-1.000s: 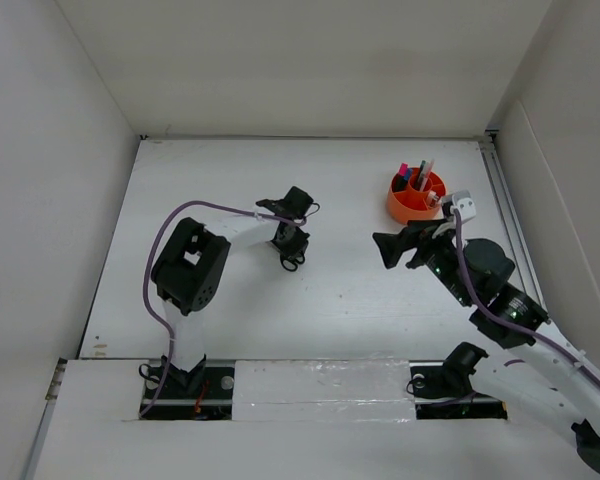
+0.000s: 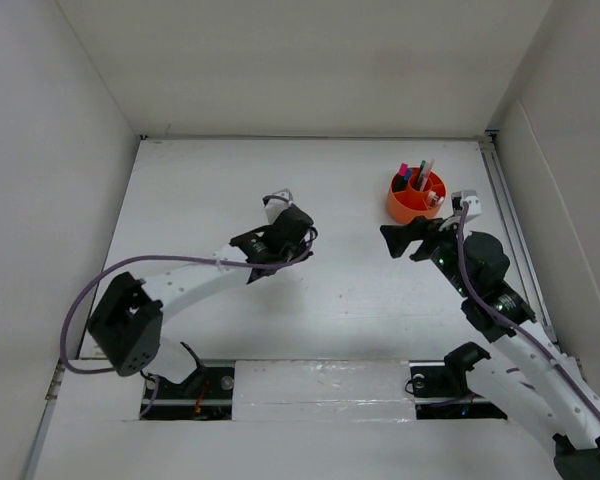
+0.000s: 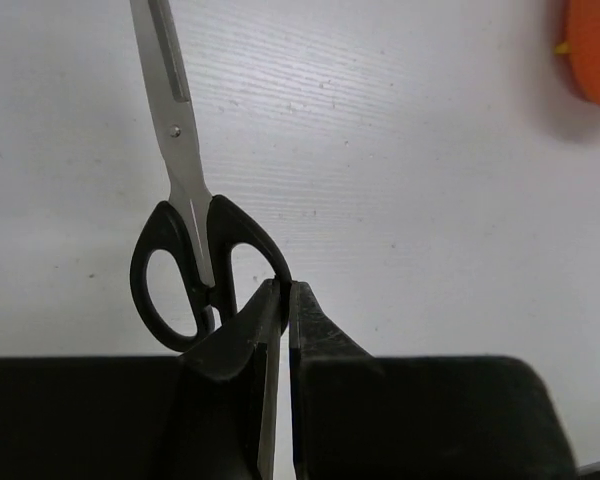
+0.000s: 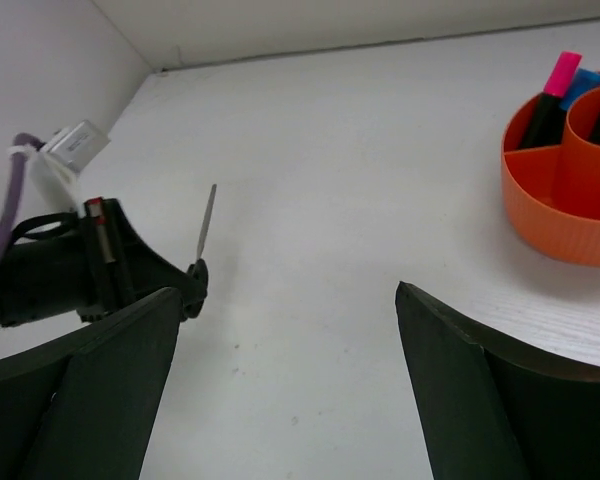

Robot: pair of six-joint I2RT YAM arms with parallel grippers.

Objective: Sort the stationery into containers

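Note:
Black-handled scissors (image 3: 185,165) hang from my left gripper, which is shut on the rim of one handle loop. In the left wrist view their steel blades point up and away from the fingers. The right wrist view shows the scissors (image 4: 198,270) clear of the body of the arm, seemingly raised off the table. From above, the left gripper's hold is mostly hidden by the arm. My right gripper stands open and empty, below and left of the orange organizer (image 2: 402,212). That organizer holds several pens (image 2: 426,172) and markers (image 4: 562,75).
The white tabletop (image 2: 350,290) is clear between the two arms. Light walls close in the back and both sides. The right arm (image 2: 485,270) stands close to the organizer's front right side.
The right arm has shifted slightly and stays open.

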